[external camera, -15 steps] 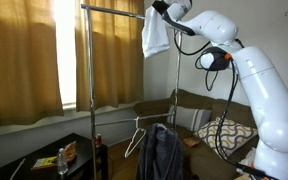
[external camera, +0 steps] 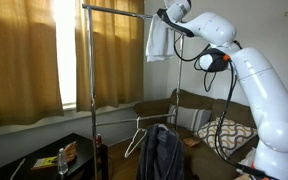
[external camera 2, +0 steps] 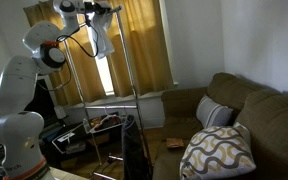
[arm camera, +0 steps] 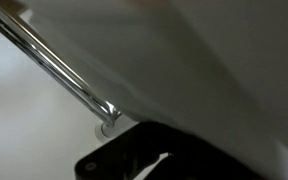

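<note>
High up by the top rail of a chrome clothes rack (external camera: pixel 91 75), my gripper (external camera: pixel 161 13) is shut on a white cloth (external camera: pixel 159 40). The cloth hangs down from it beside the rail. In exterior view 2 the same white cloth (external camera 2: pixel 102 35) hangs near the rack's top, in front of the window. Up close in the wrist view, pale cloth (arm camera: pixel 174 60) fills the upper right, black fingers (arm camera: pixel 109 158) show at the bottom, and a chrome bar (arm camera: pixel 49 62) runs along the left. The fingertips' grip on the fabric is mostly hidden.
An empty white hanger (external camera: pixel 135 140) and a dark garment (external camera: pixel 161 155) hang on the lower rail. A brown sofa (external camera 2: pixel 189 125) with a patterned cushion (external camera 2: pixel 216 152) stands beside the rack. On a dark table (external camera: pixel 44 165) are a bottle (external camera: pixel 62 160) and small items.
My gripper and the white cloth have shifted slightly right and down along the rack's top in exterior view 1. The hanger and dark garment look unmoved.
</note>
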